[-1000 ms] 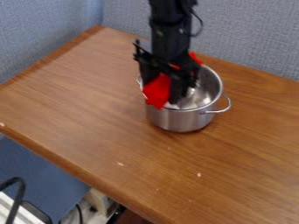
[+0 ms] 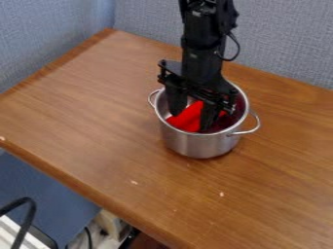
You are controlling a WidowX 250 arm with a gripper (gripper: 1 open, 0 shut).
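Observation:
The black gripper [image 2: 196, 101] reaches down into a steel pot [image 2: 197, 144] with two side handles, at the centre right of the wooden table. A red object [image 2: 186, 119] lies inside the pot, at the gripper's fingers. The fingertips are partly hidden, so whether they hold it cannot be told.
The table is clear to the left, right and front of the pot. Padded walls stand behind and to the left. Dark cables and other items lie beyond the table's lower left edge.
The gripper has come down into the pot with the red object, which earlier was raised at the pot's left rim. The pot's tilt and position have shifted slightly.

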